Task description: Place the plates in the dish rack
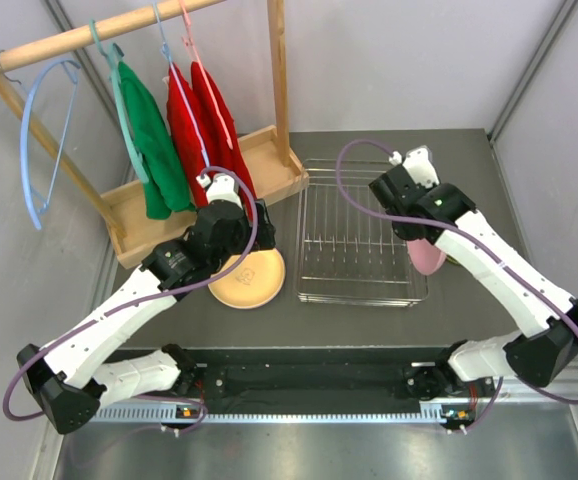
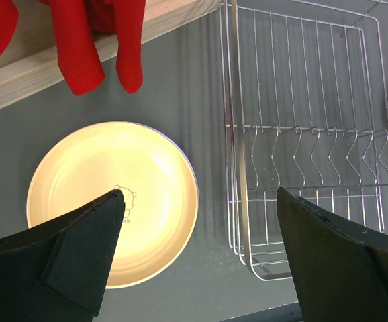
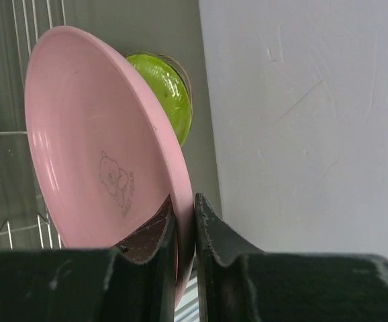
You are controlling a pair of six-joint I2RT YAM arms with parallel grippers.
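The pink plate is held on edge over the right side of the wire dish rack. My right gripper is shut on its rim, and the bear print on the pink plate faces left. Whether its lower edge touches the rack wires cannot be told. A yellow plate lies flat on the table, left of the rack. My left gripper hangs open above the gap between that plate and the rack, with nothing between its fingers. The left arm covers part of the yellow plate from above.
A wooden clothes stand with red and green garments on hangers takes up the back left. Right of the rack sits a green round item, mostly behind the pink plate. The right wall is close to the right gripper. All visible rack slots look empty.
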